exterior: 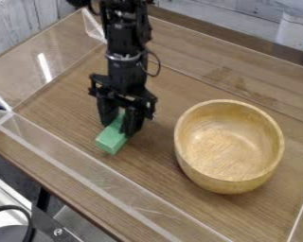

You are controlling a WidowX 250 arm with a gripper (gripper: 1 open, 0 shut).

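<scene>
The black gripper (116, 118) is at the centre-left, pointing down over a small green block (111, 140) on the wooden table (154, 203). Its lower parts reach the top of the block and partly cover it. The fingers are dark and small; whether they are closed on the block is hard to make out.
A large round wooden bowl (229, 151) sits to the right of the gripper. Dark cables lie at the lower left edge. The table is clear behind and in front of the block.
</scene>
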